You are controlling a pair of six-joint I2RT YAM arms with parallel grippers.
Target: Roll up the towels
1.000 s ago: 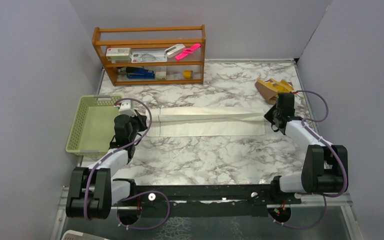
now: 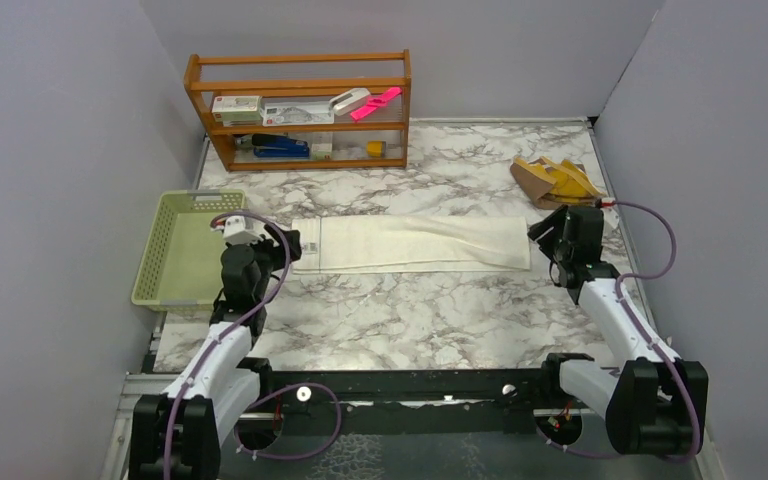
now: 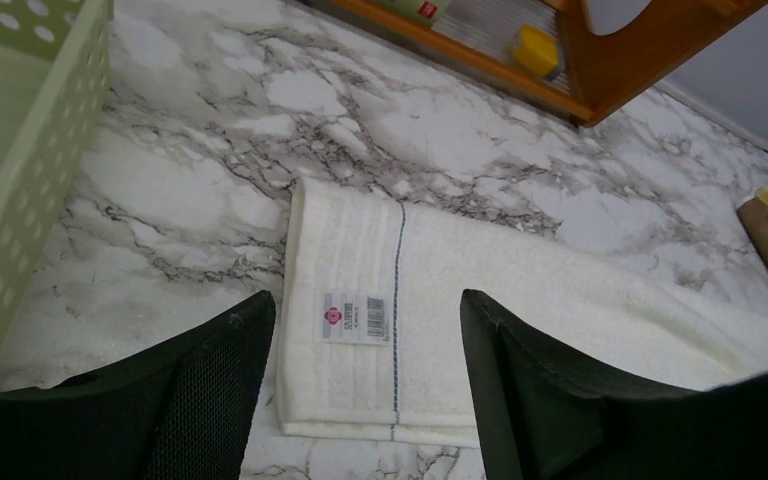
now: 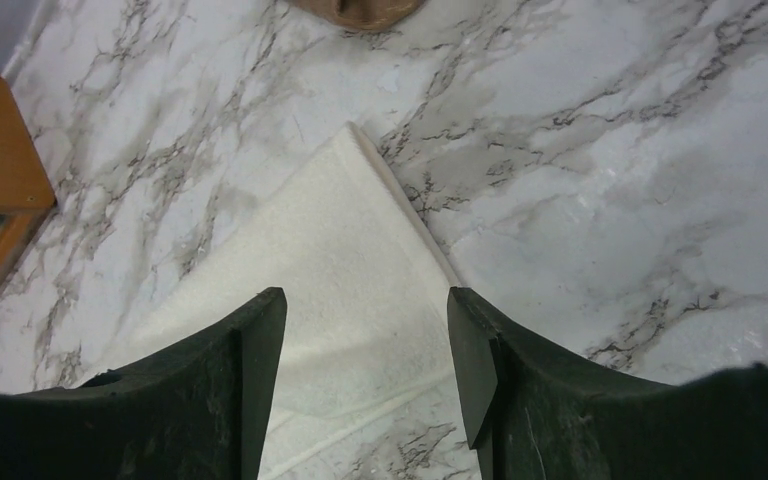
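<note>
A cream towel [image 2: 410, 242] lies folded lengthwise into a long strip across the middle of the table. Its left end carries a dark stripe and a small label [image 3: 355, 318], seen in the left wrist view. Over that end my left gripper stands open, nothing between its fingers. At the strip's other end, my right gripper is open too, with the plain towel end [image 4: 370, 290] lying below its fingers. A soft ripple runs along the right half of the upper layer, and a thin edge of the lower layer shows at the front.
A green basket [image 2: 143, 258] sits at the left, close to my left arm. Behind the towel stands a wooden rack [image 2: 310, 168] with boxes and tools. A brown and yellow bag [image 2: 538, 188] lies at the back right. The marble table in front of the towel is clear.
The towel's far edge has come forward and down over the near half, leaving a flat strip. Both grippers have moved forward slightly and opened, letting go of the cloth.
</note>
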